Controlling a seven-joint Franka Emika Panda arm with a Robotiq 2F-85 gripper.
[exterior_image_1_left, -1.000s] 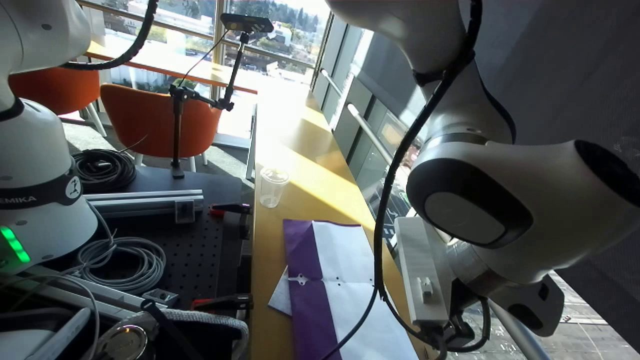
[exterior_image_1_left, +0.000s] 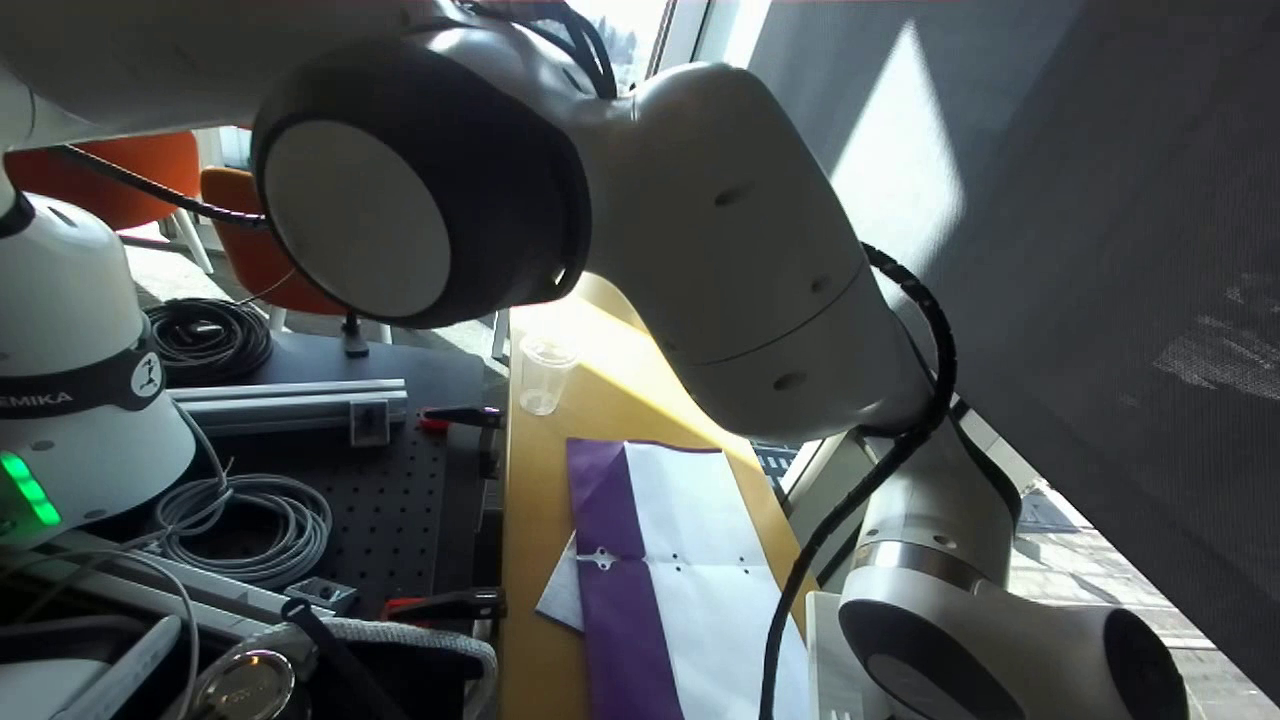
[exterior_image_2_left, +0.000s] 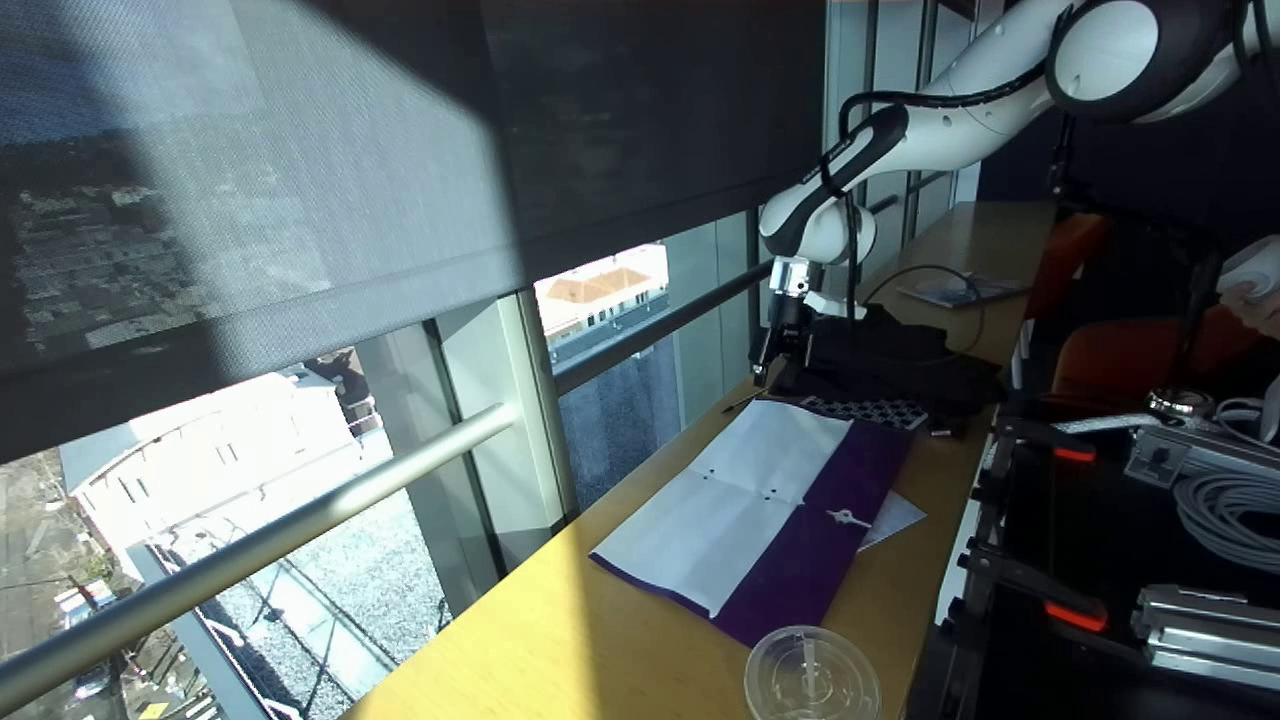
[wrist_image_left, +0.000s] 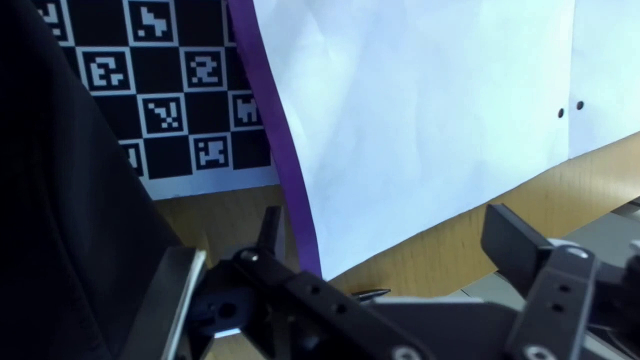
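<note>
A large folded sheet, white and purple (exterior_image_1_left: 704, 588), lies on the yellow wooden ledge (exterior_image_2_left: 504, 636). My gripper stands open near one corner of the sheet in the wrist view, with nothing held between its fingers. A dark pen-like tip (wrist_image_left: 370, 294) shows on the wood just past that corner, partly hidden by the gripper. In the second exterior view my gripper (exterior_image_2_left: 780, 360) points down at the sheet's far end, by the window. The first exterior view does not show the fingers.
Beside the sheet lie a black-and-white marker board (wrist_image_left: 162, 114) and black cloth (exterior_image_2_left: 888, 348). A clear plastic cup (exterior_image_1_left: 546, 374) stands at the sheet's other end. Window rail (exterior_image_2_left: 396, 492) and frame border the ledge. Clamps (exterior_image_2_left: 1044, 588) line the black table's edge.
My arm has reached lower and farther forward, its upper links now covering much of the window side in the first exterior view. Sheet and cup have stayed put.
</note>
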